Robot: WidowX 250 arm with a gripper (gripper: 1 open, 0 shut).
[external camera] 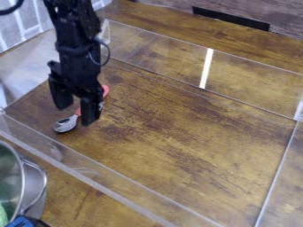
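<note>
My black gripper [74, 106] is low at the left of the table, its fingers spread open on either side of a spoon with a red handle and a metal bowl [66, 125]. The gripper hides much of the red handle; I cannot tell whether the fingertips touch the spoon or the table.
A large metal bowl [10, 177] stands at the lower left edge. The wooden table [201, 142] is clear across the middle and right, bordered by transparent strips. A short white tape line [206, 67] lies toward the back.
</note>
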